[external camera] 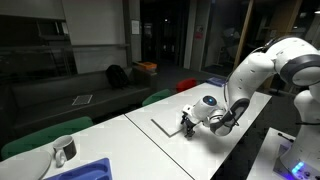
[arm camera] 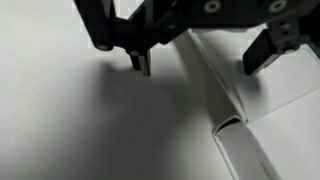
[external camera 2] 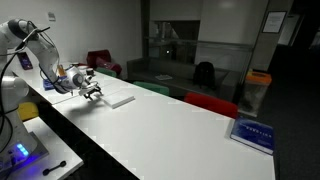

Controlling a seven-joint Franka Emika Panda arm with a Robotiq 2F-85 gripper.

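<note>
A white, shallow open box or lid (external camera: 165, 125) lies on the white table in exterior view 1, and the same box (external camera 2: 122, 102) shows in exterior view 2. My gripper is open in the wrist view, one dark finger on each side of the box's raised white wall (arm camera: 222, 88). The left finger (arm camera: 144, 62) is outside the wall, the right one over the box's inside. No contact with the wall can be made out. From outside, the gripper (external camera: 187, 128) is low over the box's near right side; its fingertips are too small to judge there.
A mug (external camera: 65, 150), a pale plate (external camera: 27, 164) and a blue tray (external camera: 84, 172) are at the table's left in exterior view 1. Towards the right in exterior view 2 lies a blue book (external camera 2: 252, 134). Much of the table between is bare.
</note>
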